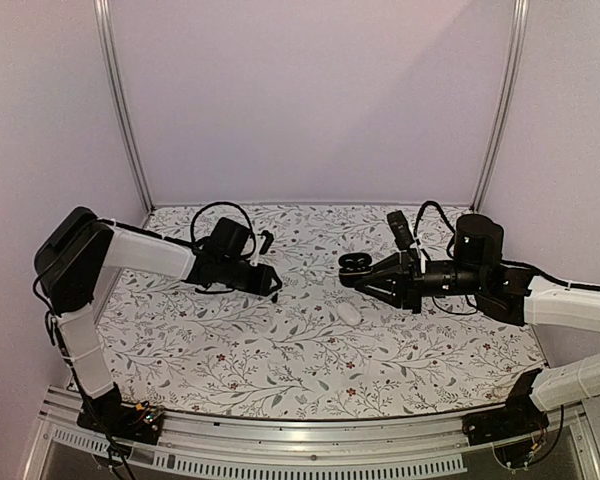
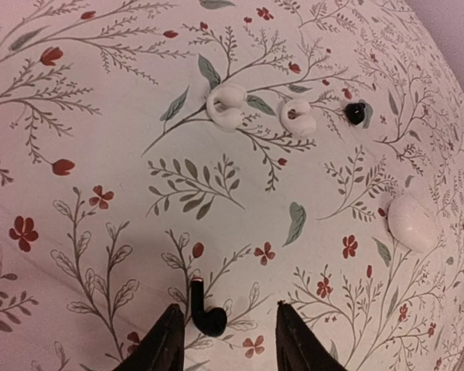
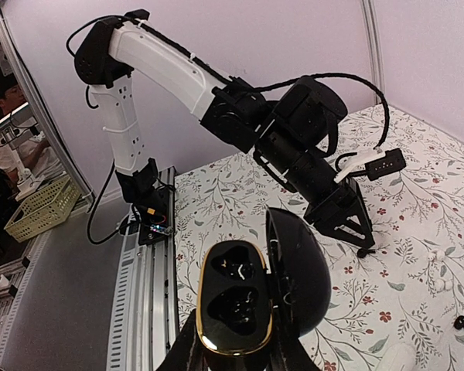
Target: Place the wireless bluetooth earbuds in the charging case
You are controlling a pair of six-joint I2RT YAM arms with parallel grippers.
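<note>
The black charging case (image 3: 233, 301), lid raised, is held in my shut right gripper (image 1: 378, 280); its gold-rimmed earbud wells look empty in the right wrist view. My left gripper stands open low over the patterned table, with a black earbud (image 2: 209, 320) lying just beyond and between its fingertips, stem pointing away. A second small black object (image 2: 356, 113), probably the other earbud, lies farther off at the upper right of the left wrist view.
Two white curled pieces (image 2: 226, 107) lie on the table near the middle, along with a white oval object (image 2: 410, 224). Pale walls bound the table at back and sides; the front area is clear.
</note>
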